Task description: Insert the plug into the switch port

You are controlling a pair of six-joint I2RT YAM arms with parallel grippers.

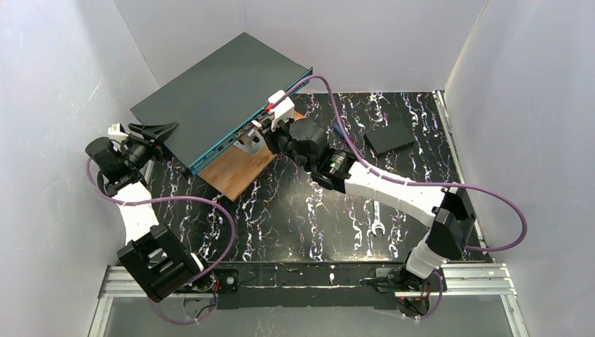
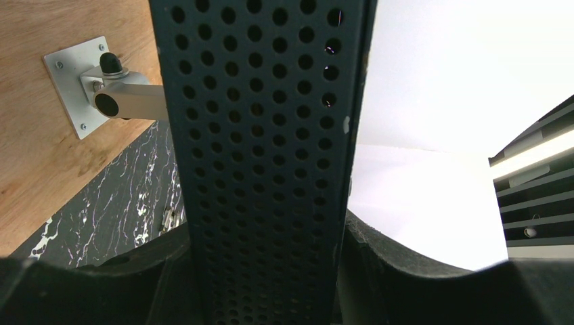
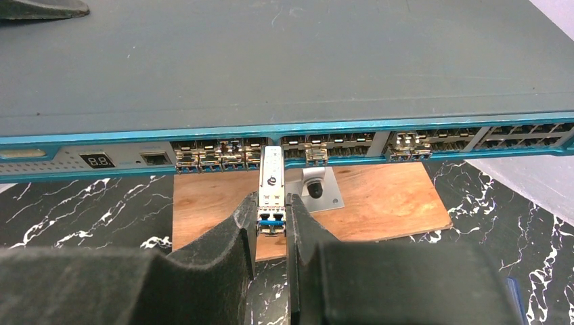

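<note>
The dark switch (image 1: 217,91) is tilted above a wooden board (image 1: 231,174), its blue-edged port row (image 3: 338,145) facing my right arm. My left gripper (image 1: 158,133) is shut on the switch's left side; its perforated panel (image 2: 260,162) fills the middle of the left wrist view. My right gripper is shut on a silver plug (image 3: 272,179), held in front of the port row, just left of the middle port group. The plug's far end overlaps the row in view; whether it is inside a port cannot be told.
A metal bracket (image 2: 135,98) stands on the board under the switch. A black block (image 1: 389,138) and a wrench (image 1: 377,217) lie on the right of the marble surface. The front middle of the surface is clear.
</note>
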